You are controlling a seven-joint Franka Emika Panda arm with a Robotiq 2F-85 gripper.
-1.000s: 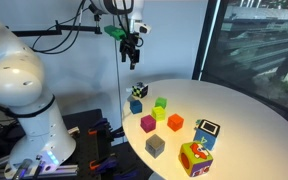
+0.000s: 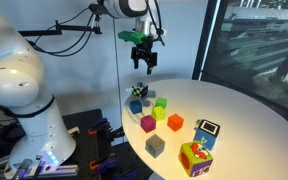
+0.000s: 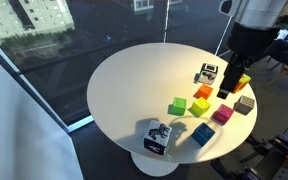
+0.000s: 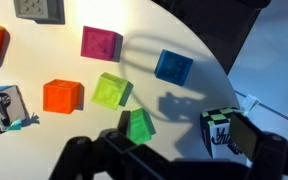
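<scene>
Above the table's left side in exterior view 1, my gripper (image 2: pixel 144 66) hangs open and empty, well clear of the objects. Its dark fingers (image 4: pixel 109 152) reach in from the bottom of the wrist view. Between and ahead of them lie a black-and-white printed block (image 4: pixel 222 133), near the right finger, and a green block (image 4: pixel 139 127), near the left one. A blue block (image 4: pixel 174 67) sits farther up. Left of these are a yellow-green block (image 4: pixel 109 91), a magenta block (image 4: pixel 98 43) and an orange block (image 4: pixel 61 96).
A grey block (image 2: pixel 155 146), a colourful patterned box (image 2: pixel 196 158) and a picture-sided box (image 2: pixel 206 131) stand toward the right in exterior view 1. The white oval table (image 3: pixel 114 85) has a wide bare area. The printed block is close to the table edge.
In exterior view 1 my gripper has moved to the right, over the table, over the last second. It stays high, and the objects have kept their places.
</scene>
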